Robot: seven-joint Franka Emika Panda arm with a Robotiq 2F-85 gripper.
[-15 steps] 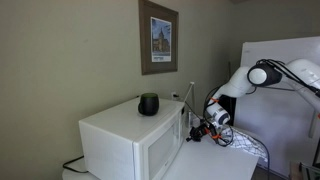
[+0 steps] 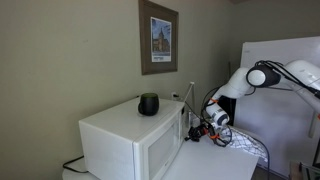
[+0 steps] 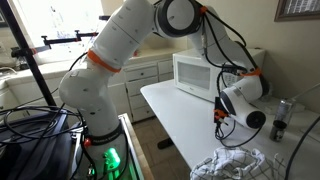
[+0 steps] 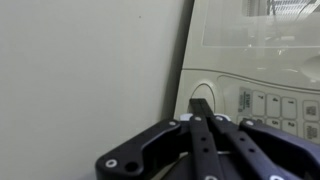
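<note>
A white microwave stands on the white table, its front facing the right in exterior view 1. My gripper is shut, nothing showing between its fingers. In the wrist view its tips are at the lower corner of the microwave's control panel, over a large rounded outline beside the keypad. Whether they touch the panel cannot be told. From exterior view 1, the gripper is small and dark at the microwave's far front end. The arm hides part of the microwave in exterior view 2.
A black pot rests on top of the microwave. Crumpled patterned cloth lies on the table near the arm's base side, with a dark canister behind. The table in front of the microwave is clear.
Over the last second the arm has barely shifted, at most a little near the microwave's front. The microwave and pot stay where they were.
</note>
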